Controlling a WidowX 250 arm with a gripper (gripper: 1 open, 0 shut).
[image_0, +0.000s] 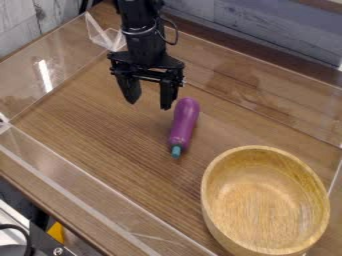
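Observation:
The black robot arm reaches down from the top centre, its gripper hovering over the wooden table left of a purple eggplant-like toy with a teal tip. The two finger parts point downward, apart, with nothing visible between them. A large yellow bowl sits at the lower right.
The wooden table is clear across the left and upper right. A pale wall runs along the back. A cable and some small yellow and dark items lie off the table's edge at the lower left.

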